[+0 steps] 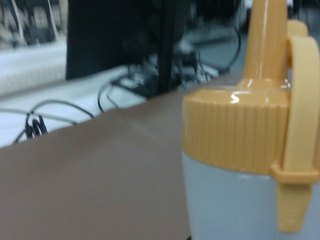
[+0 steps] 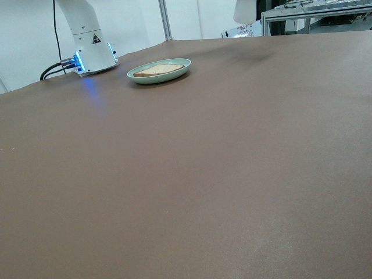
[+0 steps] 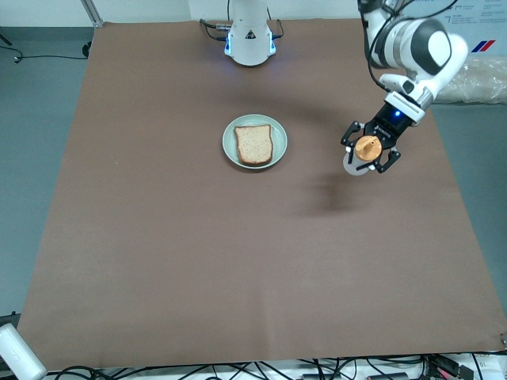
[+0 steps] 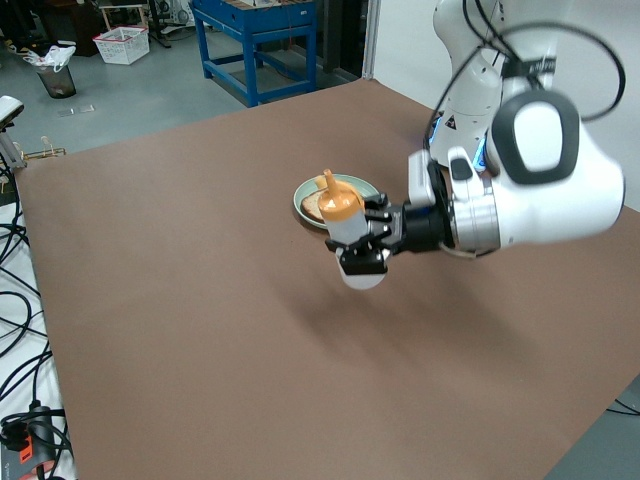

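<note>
My gripper (image 3: 369, 148) is shut on a squeeze bottle with a translucent body and an orange cap, held in the air at the right side of the table. The bottle (image 4: 342, 205) stands roughly upright in the right view; its cap (image 1: 235, 130) fills the right of the wrist view. A slice of bread (image 3: 253, 144) lies on a pale green round plate (image 3: 279, 142), left of and apart from the gripper.
The brown table (image 3: 238, 253) is otherwise bare. My own arm's base (image 3: 249, 43) stands at the back edge. Cables (image 4: 25, 350) and equipment lie along the near edge, off the tabletop.
</note>
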